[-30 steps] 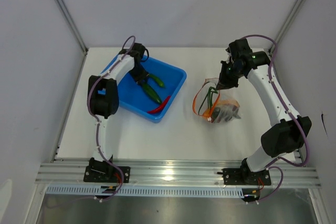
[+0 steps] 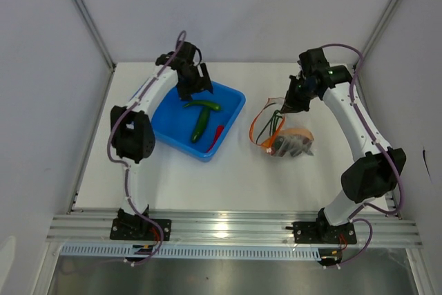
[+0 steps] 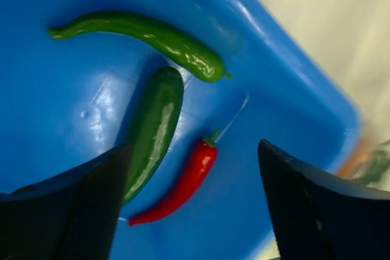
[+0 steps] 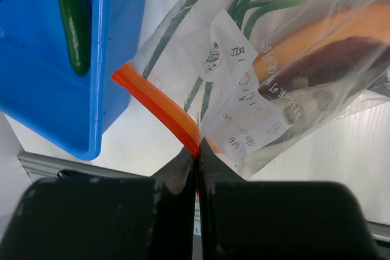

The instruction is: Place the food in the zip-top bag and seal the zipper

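The blue tray (image 2: pixel 166 129) holds a green pepper (image 3: pixel 140 38), a cucumber (image 3: pixel 152 132) and a red chili (image 3: pixel 186 184). My left gripper (image 2: pixel 195 81) is above the tray's back part, its fingers apart with nothing between them in the left wrist view. To the right stands the clear zip bag (image 2: pixel 290 139) with orange zipper edge (image 4: pixel 152 105), with green stems and other food inside. My right gripper is shut on the bag's zipper edge at the top, holding it up.
The white table (image 2: pixel 228 184) is clear in front of the tray and bag. Walls and metal rails surround it.
My left gripper went up from low in the tray and opened over the tray. The cucumber and chili shifted slightly. The right arm barely moved.
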